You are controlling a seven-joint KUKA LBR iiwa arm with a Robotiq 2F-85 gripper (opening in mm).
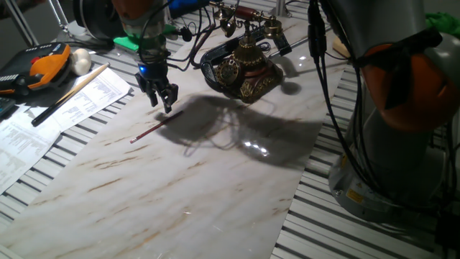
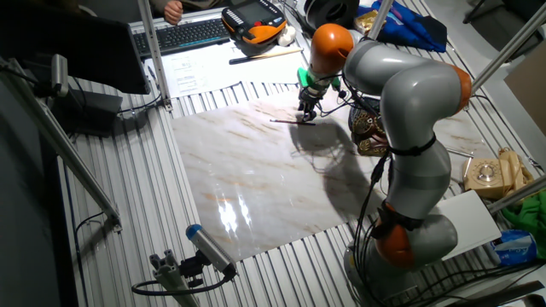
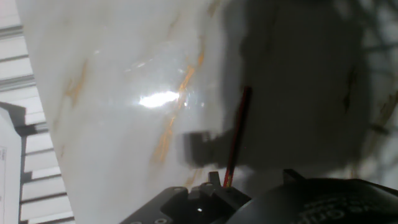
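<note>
A thin dark-red pencil (image 1: 155,128) lies on the marble-patterned board (image 1: 144,194), its far end in shadow. Just above and behind that end, my gripper (image 1: 162,108) points down with its fingers spread and nothing between them. From the other side, the pencil (image 2: 288,121) appears beside and below the fingertips. The wrist view has the pencil (image 3: 239,130) running up from the lower edge, its near end partly covered by the gripper's dark body. In that view it passes close to the left fingertip (image 3: 214,178).
An ornate brass-and-wood telephone (image 1: 248,72) stands close to the right of my gripper. Papers (image 1: 97,93) with a long stick (image 1: 70,93) and an orange-black device (image 1: 34,70) lie to the left. The board's front half is clear.
</note>
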